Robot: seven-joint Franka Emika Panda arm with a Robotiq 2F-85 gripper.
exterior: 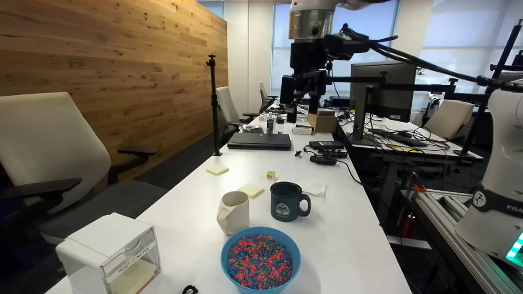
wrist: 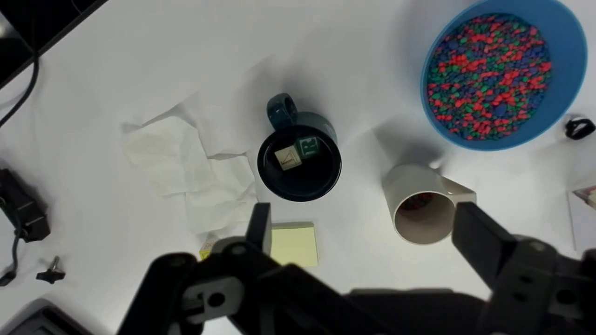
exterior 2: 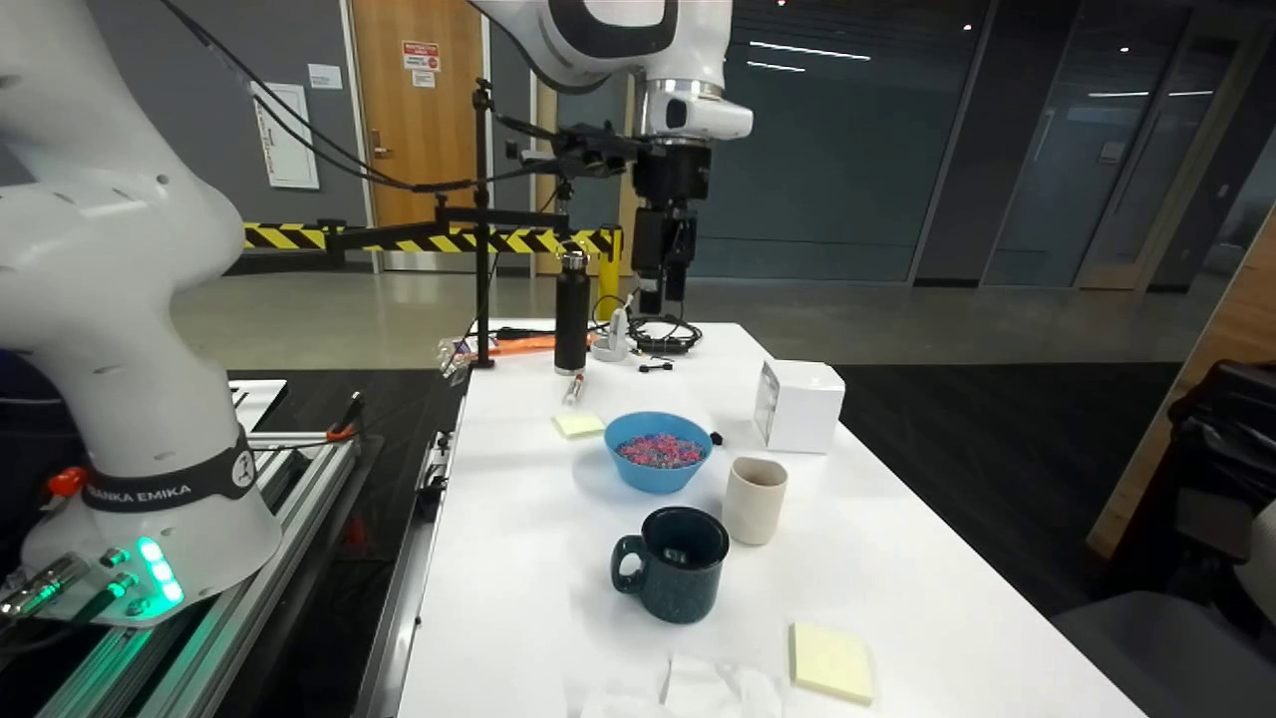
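My gripper stands open high over the table, its fingers wide apart and nothing between them. In the wrist view, a dark green mug (wrist: 329,127) holds two letter blocks (wrist: 288,158), one cream and one green. A beige cup (wrist: 410,181) stands to its right, with some reddish bits at its bottom. The blue bowl (wrist: 571,83), full of red, green and blue pebbles, is at the upper right. A small yellow-sided block (wrist: 206,250) is partly hidden behind a finger. In exterior view 1 that block (exterior: 271,174) lies beyond the mug (exterior: 284,201).
Crumpled white tissue (wrist: 167,153) lies beside the mug. A yellow note pad (wrist: 294,244) sits near the left finger. A white Post-it dispenser (exterior: 105,250) stands by the bowl. Farther off are a black laptop (exterior: 260,141) and cabled black devices (exterior: 326,152).
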